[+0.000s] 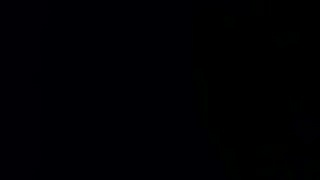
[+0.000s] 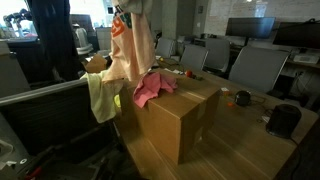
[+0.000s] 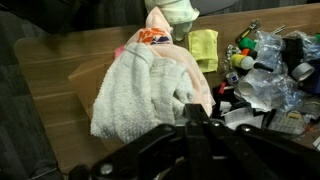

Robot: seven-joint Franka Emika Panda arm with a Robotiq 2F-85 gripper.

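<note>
A pale towel with orange lettering (image 2: 127,45) hangs from above the frame in exterior view 2, in front of a cardboard box (image 2: 180,115). Seen from the wrist, the towel's white side (image 3: 138,92) spreads below my gripper, its edge reaching the fingertips. The gripper is shut on the towel, with the exact pinch hard to see. A pink cloth (image 2: 153,88) lies on top of the box. One cream cloth (image 2: 102,97) drapes over a dark chair back, and a yellow cloth (image 3: 203,48) lies on the table. Exterior view 1 is black.
Plastic bags (image 3: 265,88), small bottles and other clutter crowd the table on the right of the wrist view. Office chairs (image 2: 258,68) and monitors stand behind the table. Bare wooden tabletop (image 2: 225,145) shows right of the box.
</note>
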